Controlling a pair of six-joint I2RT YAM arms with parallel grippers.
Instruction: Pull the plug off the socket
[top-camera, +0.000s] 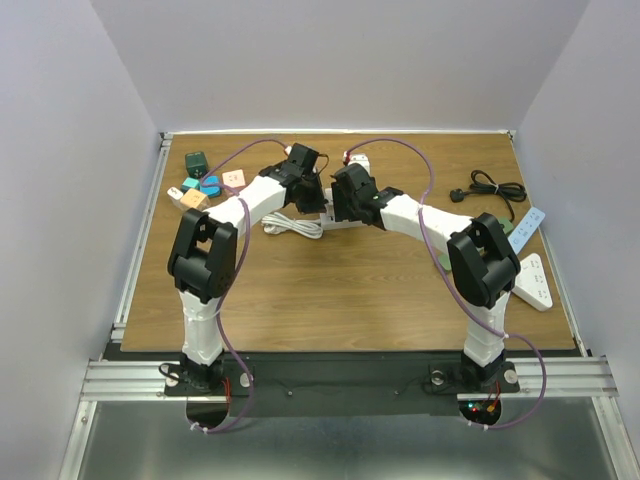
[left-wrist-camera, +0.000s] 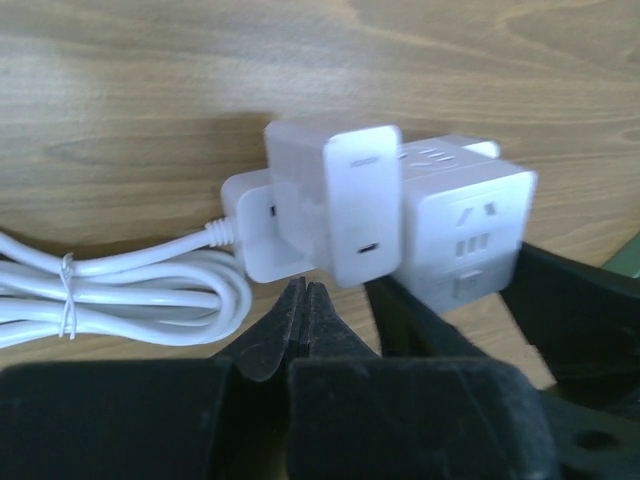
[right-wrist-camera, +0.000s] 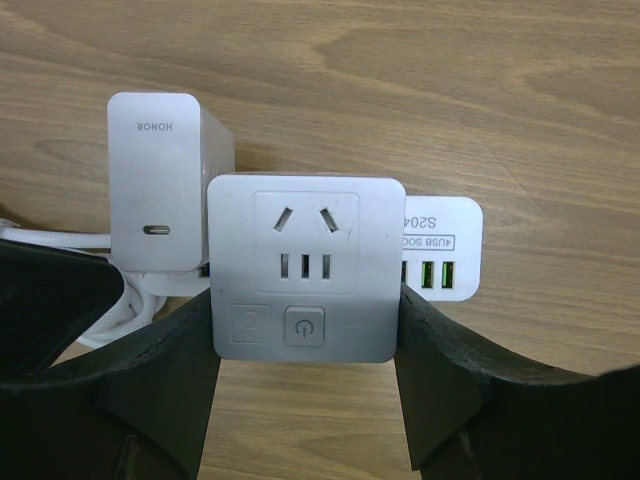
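Observation:
Between the fingers of my right gripper is the white cube plug (right-wrist-camera: 355, 270), its socket face and power button toward the camera; the gripper is shut on it. The cube stands on a white power strip (right-wrist-camera: 462, 215), whose USB end shows beyond it. A white HONOR charger (right-wrist-camera: 155, 195) stands beside the cube on the same strip. In the left wrist view, my left gripper is shut with nothing visible between its fingertips, in front of the strip's cable end (left-wrist-camera: 262, 250) and close to the charger (left-wrist-camera: 365, 205).
The strip's coiled white cable (top-camera: 290, 226) lies to its left. Coloured blocks (top-camera: 195, 198) lie far left; a black cable (top-camera: 492, 187) and another white strip (top-camera: 533, 282) lie at right. Both arms are close together; the table's front middle is clear.

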